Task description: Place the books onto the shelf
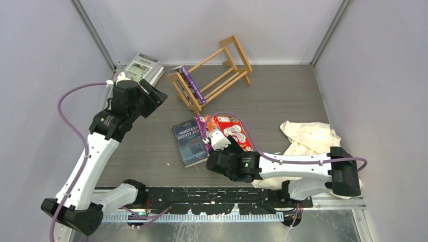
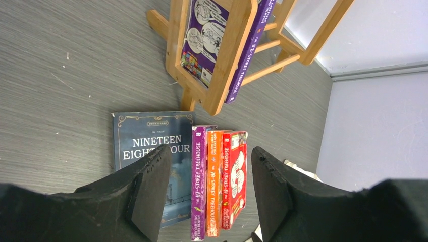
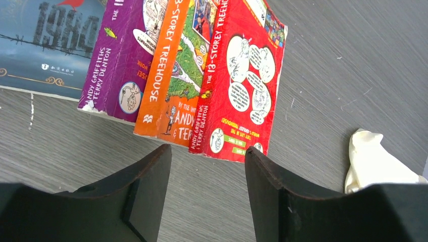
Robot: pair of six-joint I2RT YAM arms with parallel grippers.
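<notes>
A blue Nineteen Eighty-Four book lies flat, with purple, orange and red Treehouse books alongside on its right. A wooden rack holds a purple book at its left end. Grey-white books are stacked at back left. My left gripper is open above the floor, left of the rack, facing the books. My right gripper is open, its fingers just in front of the red book's lower edge, with nothing between them.
A cream cloth lies at the right. Bare floor is free right of the rack. White walls bound the back and sides.
</notes>
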